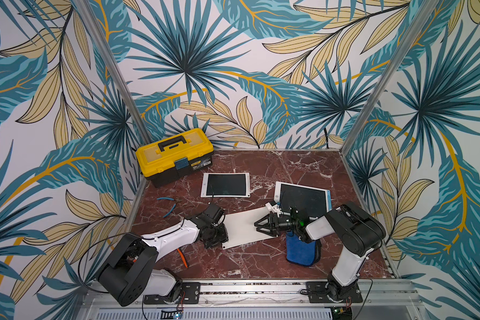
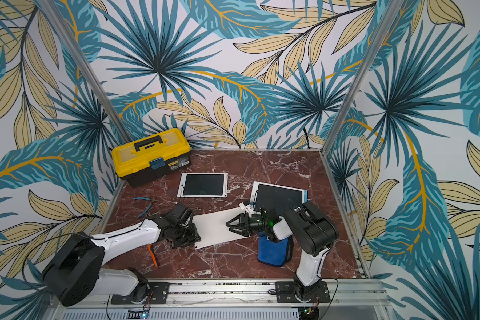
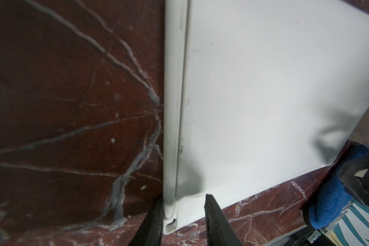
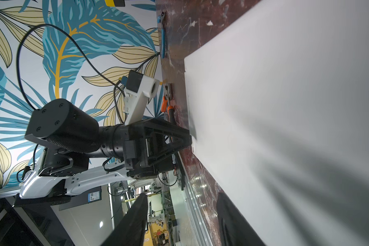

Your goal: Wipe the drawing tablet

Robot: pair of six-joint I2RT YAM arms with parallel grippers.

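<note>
A white rectangular panel (image 1: pixel 245 228), which looks like a tablet lying face down, sits on the table between my two arms. At its left edge my left gripper (image 1: pixel 222 238) is low over the table. In the left wrist view its fingers (image 3: pixel 219 225) stand apart, with the panel's near-left corner appearing between them. My right gripper (image 1: pixel 261 224) is over the panel's right part, fingers (image 4: pixel 233 223) spread with nothing held. A blue folded cloth or pouch (image 1: pixel 300 249) lies under and in front of the right gripper.
Two dark-screened tablets lie behind: one at the middle (image 1: pixel 226 185), one at the right (image 1: pixel 304 198), partly behind the right arm. A yellow toolbox (image 1: pixel 175 154) stands back left. Blue-handled pliers (image 1: pixel 169 207) and an orange-handled tool (image 1: pixel 182 258) lie left. The front middle is clear.
</note>
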